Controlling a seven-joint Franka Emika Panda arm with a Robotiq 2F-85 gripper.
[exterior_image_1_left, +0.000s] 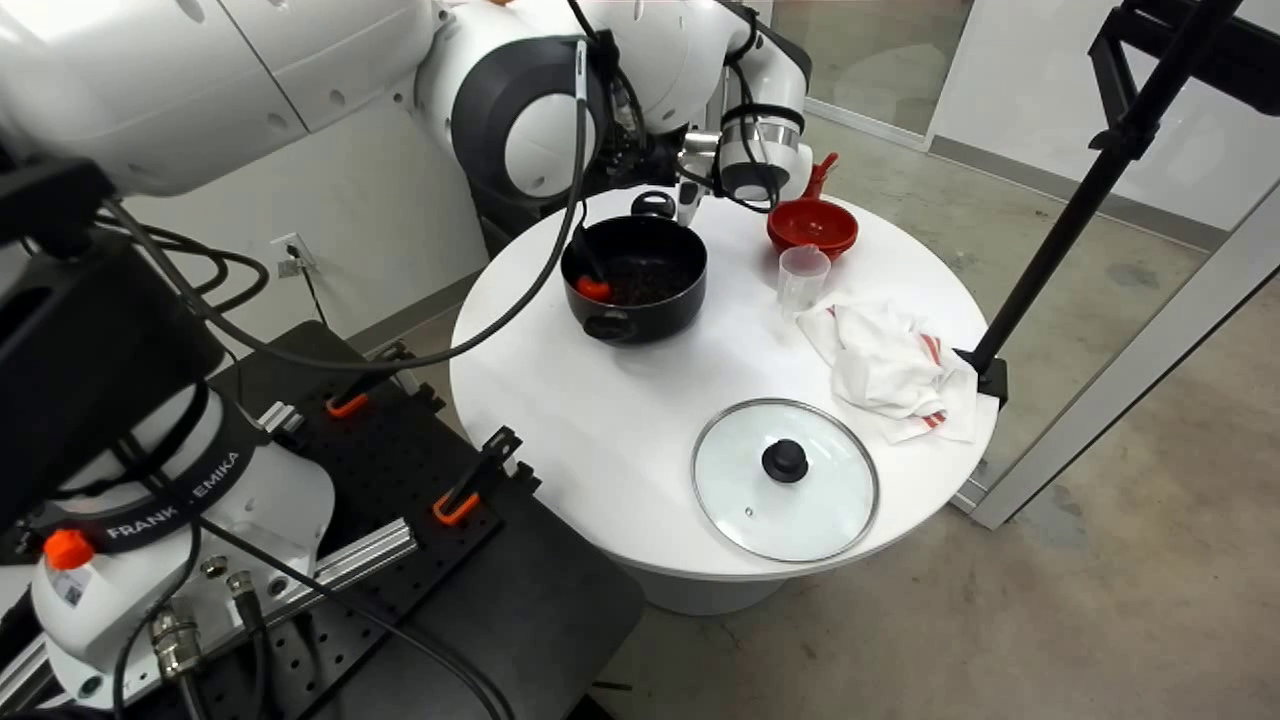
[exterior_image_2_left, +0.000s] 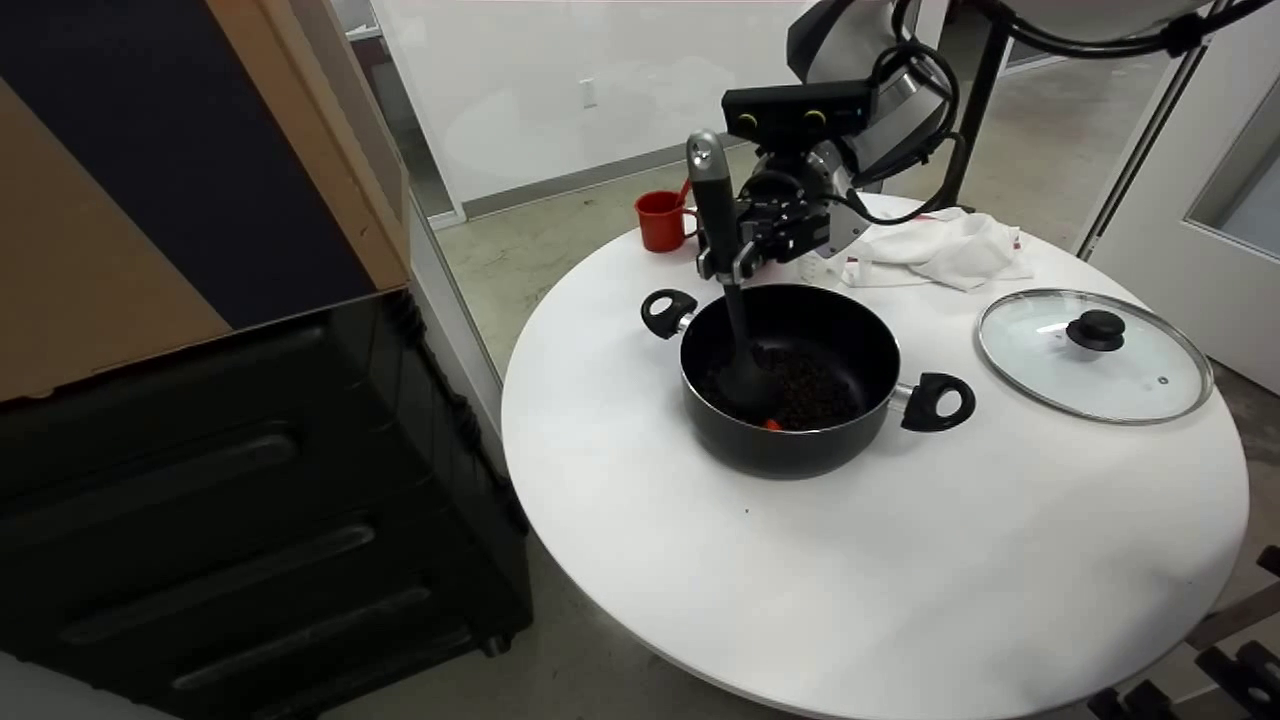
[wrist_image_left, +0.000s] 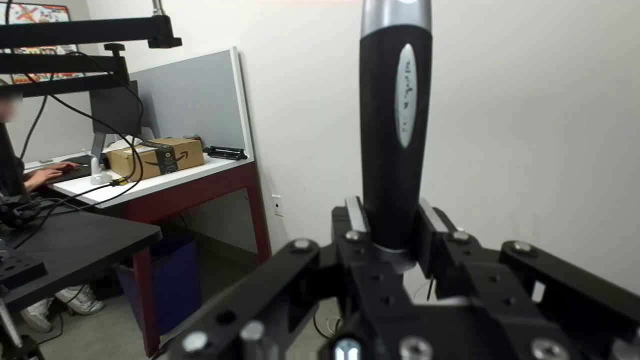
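Observation:
My gripper is shut on the black handle of a ladle (wrist_image_left: 394, 120), which stands upright between the fingers. In exterior view 2 the ladle's handle (exterior_image_2_left: 716, 204) rises above the black pot (exterior_image_2_left: 780, 450), and its dark head rests inside, near the wall on the left. Dark small bits cover the pot's bottom. A red-orange tomato (exterior_image_1_left: 593, 288) lies in the pot close to the ladle's head; only a sliver of this tomato (exterior_image_2_left: 773, 425) shows from the other side. The gripper (exterior_image_2_left: 734, 258) is above the pot's rim.
A glass lid (exterior_image_1_left: 786, 480) lies flat on the white table (exterior_image_1_left: 576, 420). Beyond the pot are a red bowl (exterior_image_1_left: 812, 226), a clear measuring cup (exterior_image_1_left: 801, 278) and a crumpled white towel (exterior_image_1_left: 894, 366). A red cup (exterior_image_2_left: 661, 222) stands at the table's far edge. The table's front is bare.

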